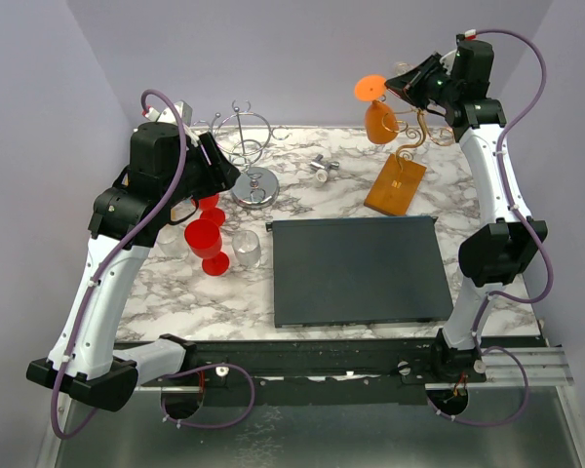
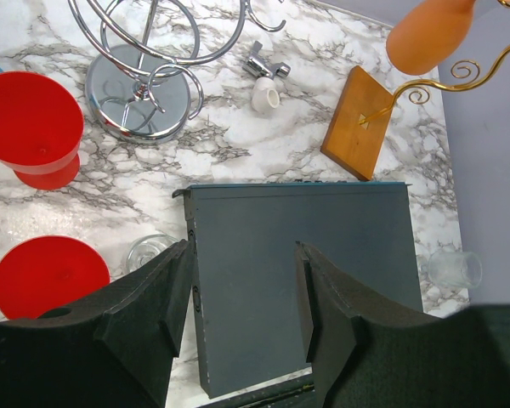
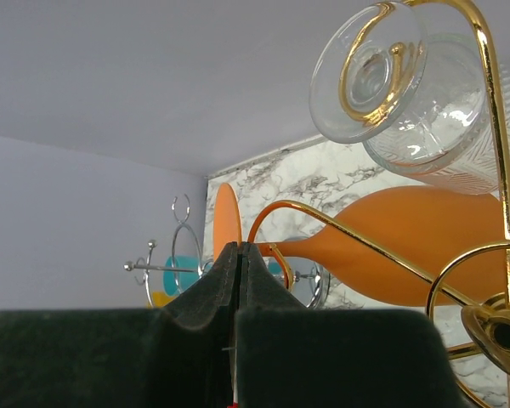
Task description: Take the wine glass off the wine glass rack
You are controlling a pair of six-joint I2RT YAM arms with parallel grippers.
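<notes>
The orange wine glass (image 1: 380,123) hangs upside down and tilted at the gold rack (image 1: 421,134). In the right wrist view, its round foot (image 3: 227,219) and stem lie right at the tips of my right gripper, beside a curved gold hook. The right fingers are shut together; whether the stem or foot edge is pinched between them I cannot tell. The glass's bowl (image 3: 416,242) extends to the right behind the rack's wires. My left gripper stands with its fingers apart and empty, above the left side of the counter.
A clear glass (image 3: 370,72) hangs on another gold hook close by. A silver rack (image 1: 255,185) stands at back left, with red goblets (image 1: 204,239) and a clear tumbler (image 1: 246,248) nearer. A dark flat box (image 1: 361,271) covers the middle front.
</notes>
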